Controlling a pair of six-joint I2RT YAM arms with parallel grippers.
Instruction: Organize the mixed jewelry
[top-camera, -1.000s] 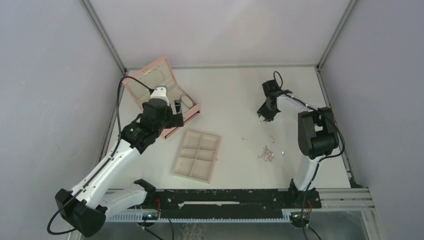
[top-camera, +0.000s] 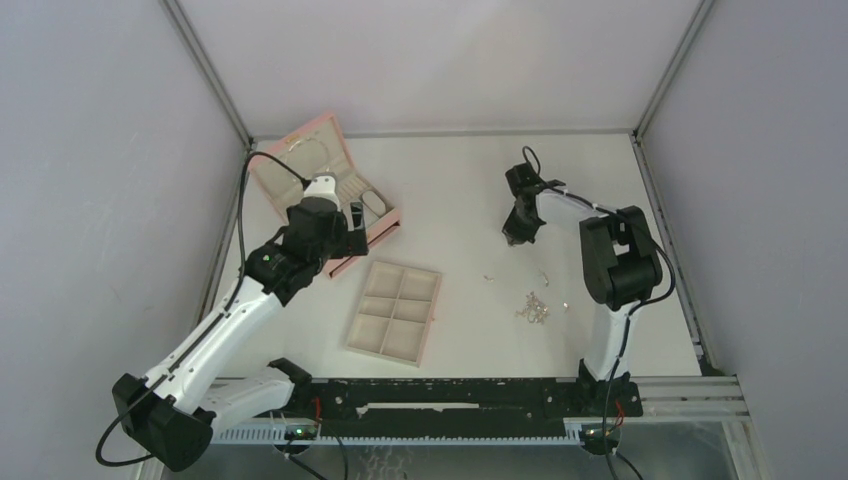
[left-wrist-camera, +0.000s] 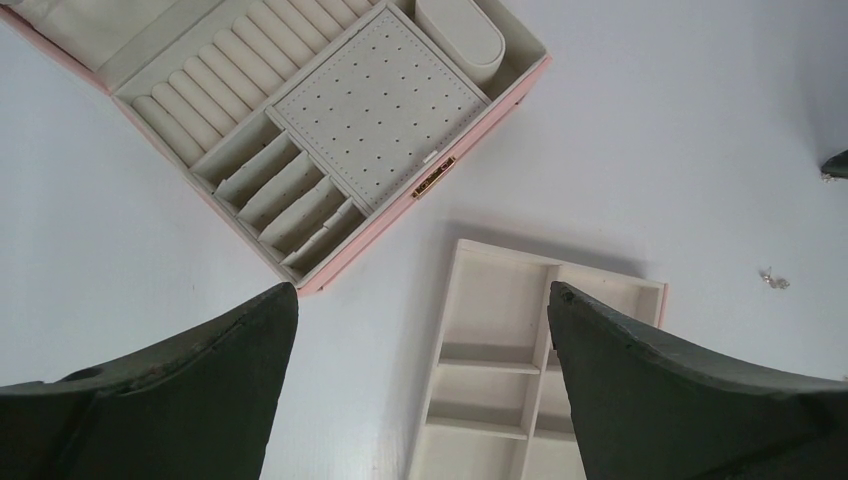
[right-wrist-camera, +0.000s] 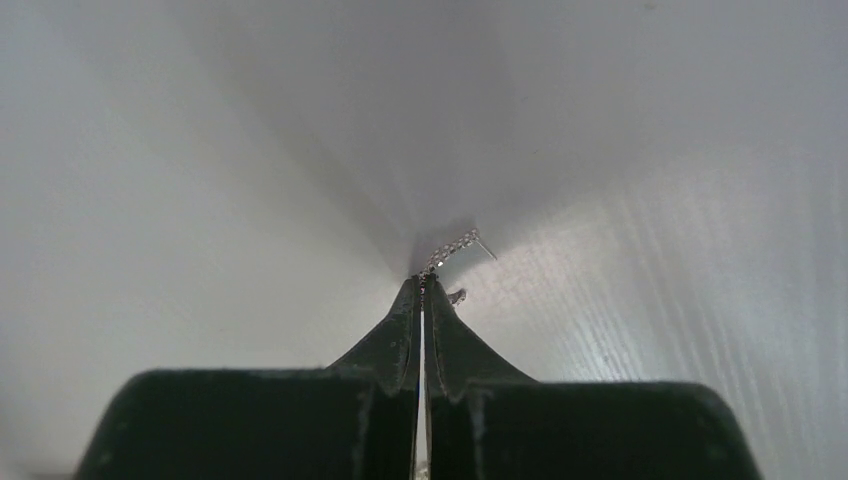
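My right gripper is shut, with a small sparkling earring (right-wrist-camera: 455, 246) at its fingertips. Part of that earring shows between the tips, and its thin post sticks out ahead. In the top view this gripper (top-camera: 513, 238) is over the open tabletop, right of centre. My left gripper stands wide open and empty, above the table by the jewelry box. The pink jewelry box (top-camera: 384, 228) lies open at the back left, showing ring rolls (left-wrist-camera: 220, 85), slots and a perforated panel (left-wrist-camera: 380, 110). A tangled jewelry pile (top-camera: 534, 308) rests at the front right.
A shallow divided tray (top-camera: 412, 284) with empty compartments lies in front of the box. Single small pieces lie around the pile, among them one piece (top-camera: 488, 277) to its left and another piece (top-camera: 566, 307) to its right. The back middle is clear.
My right gripper has moved a little to the left across the table, the sparkling piece at its tips. The left arm has stayed almost still.
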